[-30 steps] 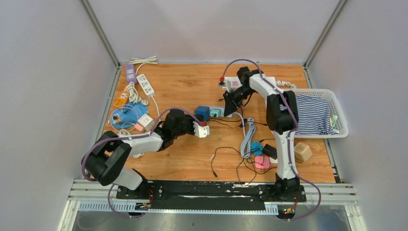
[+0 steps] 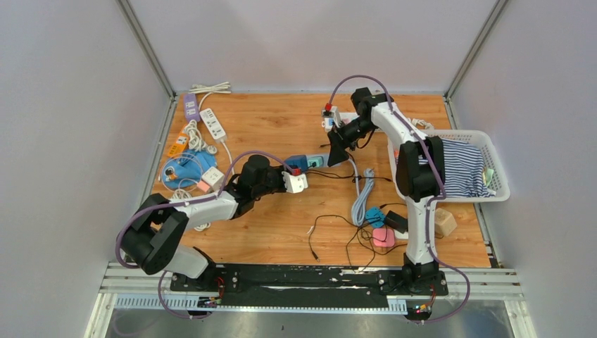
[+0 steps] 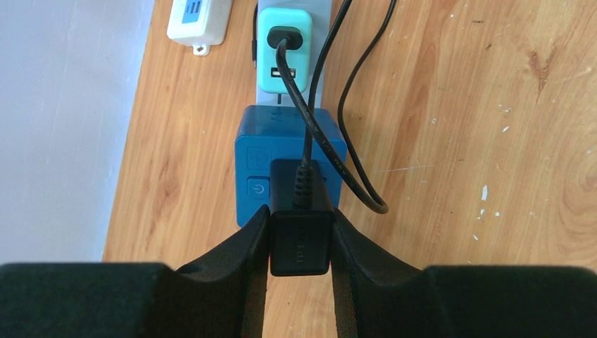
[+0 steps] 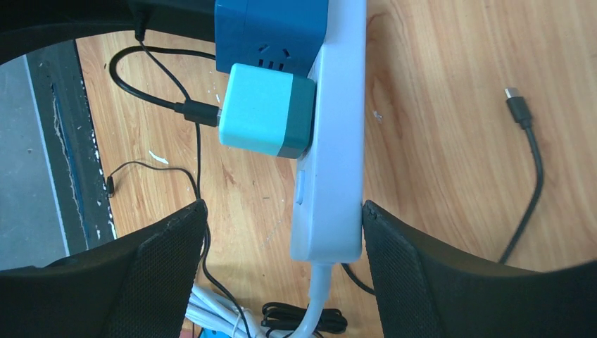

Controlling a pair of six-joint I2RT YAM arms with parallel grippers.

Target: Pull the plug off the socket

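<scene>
My left gripper is shut on a black plug point(image 3: 300, 250) with a cable, at the front of the blue socket cube point(image 3: 255, 151); whether it is still inserted I cannot tell. The cube sits on a pale power strip point(image 4: 331, 176) beside a mint charger point(image 4: 255, 109), which has a black cable in it. My right gripper stands open around the strip's end, its right fingertip close to the strip's side.
A white basket point(image 2: 496, 169) with striped cloth is on the right. Power strips and cables point(image 2: 190, 169) crowd the left. Loose cables and small adapters point(image 2: 383, 237) lie at the front right.
The right arm has shifted slightly up in the top view, its wrist raised or moved back. My left gripper has moved very little.
</scene>
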